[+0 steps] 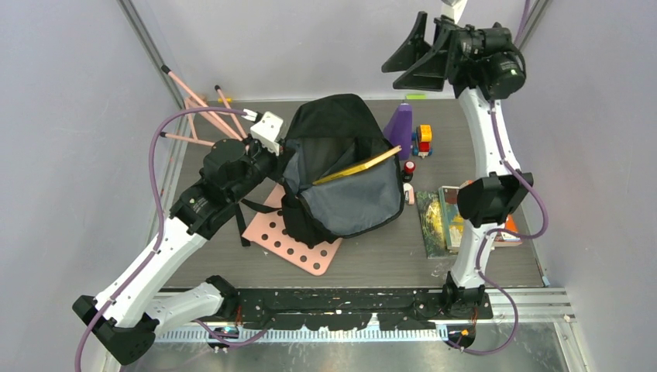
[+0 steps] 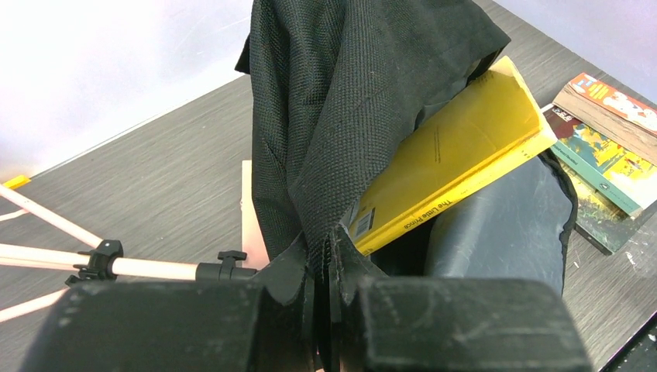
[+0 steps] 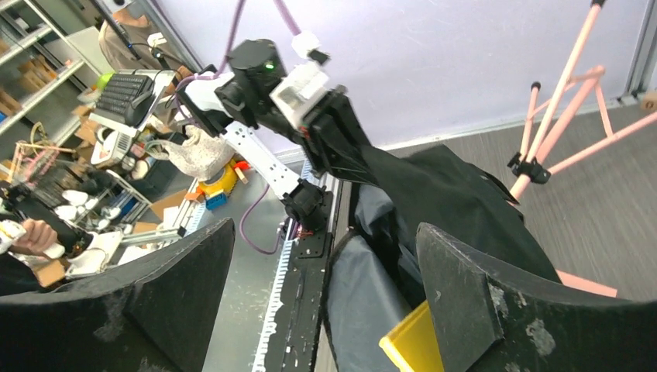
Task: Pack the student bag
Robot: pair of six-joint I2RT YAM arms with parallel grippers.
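A black backpack [image 1: 349, 209] lies open mid-table, its grey lining showing. A yellow book, The Little Prince [image 2: 449, 155], rests slanted inside it [image 1: 356, 167]. My left gripper is shut on the bag's black fabric [image 2: 310, 124], holding it up at the bag's left side. My right gripper hangs open at the upper right in the top view, beyond the bag, with nothing between its fingers.
Books [image 1: 430, 225] lie at the right, partly under the right arm. A purple object [image 1: 398, 128], toy truck [image 1: 422, 139] and small jar [image 1: 409, 168] stand beside the bag. Pink perforated board [image 1: 294, 260] and pink rods [image 1: 186, 85] are at left.
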